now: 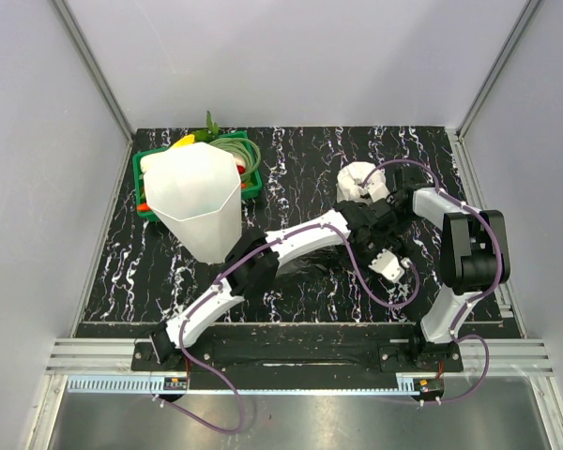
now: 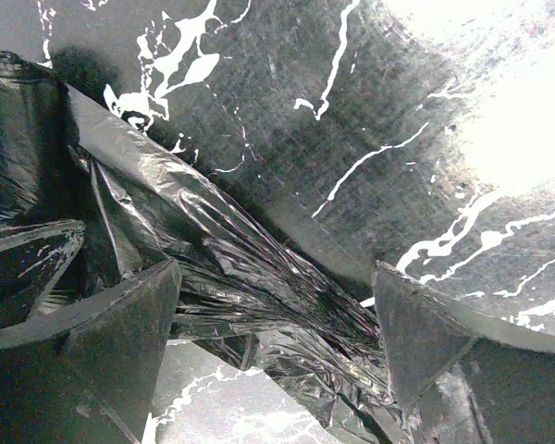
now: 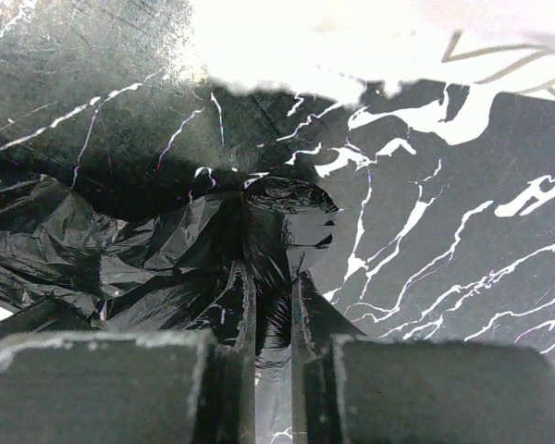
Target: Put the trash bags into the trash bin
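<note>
A black plastic trash bag (image 2: 203, 250) lies crumpled on the dark marbled table, stretching beneath my left gripper, whose fingers stand wide open around part of it. In the right wrist view my right gripper is shut on a roll of black bags. From above, both grippers are near the right middle of the table, largely hidden by their arms. The tall white trash bin (image 1: 192, 216) stands at the table's left.
A green basket (image 1: 251, 187) of vegetables sits behind the bin. A pale crumpled object (image 1: 361, 178) is at the back right, beside the right arm. The table's back middle and front left are clear.
</note>
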